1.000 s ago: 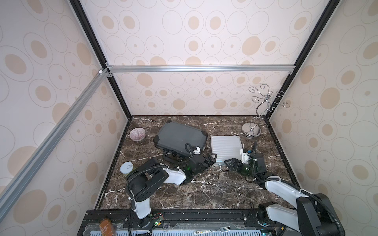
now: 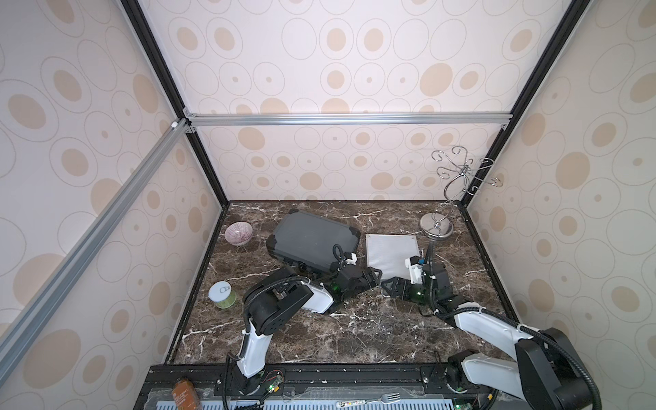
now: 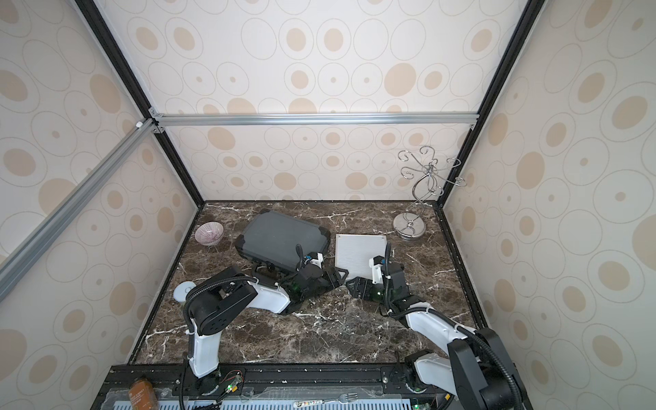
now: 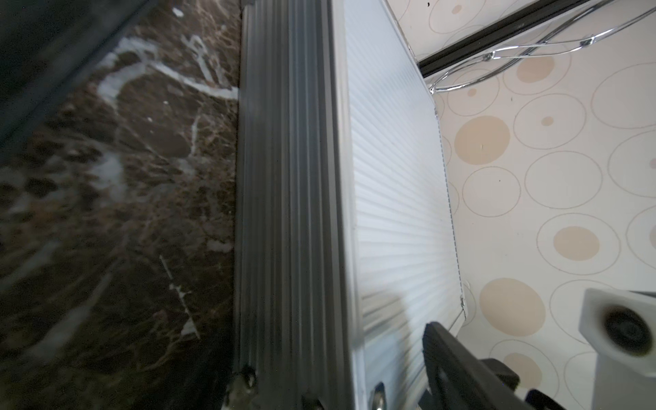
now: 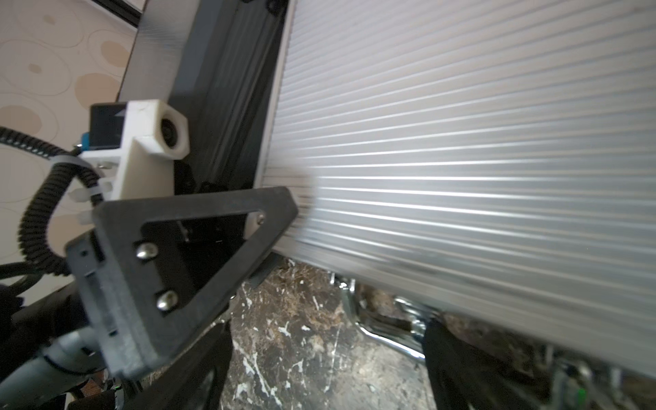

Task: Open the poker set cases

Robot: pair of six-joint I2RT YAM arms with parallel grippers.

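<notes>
Two closed cases lie on the marble table: a dark grey one [image 2: 315,237] with black corners, and a smaller ribbed silver case [image 2: 394,250] to its right. At the silver case's front left corner, my left gripper [image 2: 375,276] is open; in the left wrist view, the case's side wall [image 4: 294,171] runs between its fingers. My right gripper [image 2: 388,285] is also open, close to the left one at the silver case's front edge. In the right wrist view, a chrome handle [image 5: 389,335] shows between the right fingers. The latches are mostly hidden.
A metal scroll stand [image 2: 437,225] rises behind the silver case. A pink bowl [image 2: 238,233] stands at the back left, and a lidded jar [image 2: 222,294] is near the left edge. The front middle of the table is free.
My left gripper has moved slightly right and forward to the silver case's corner. My right gripper has shifted left, so the two fingertips are now closer together. Both cases look unmoved.
</notes>
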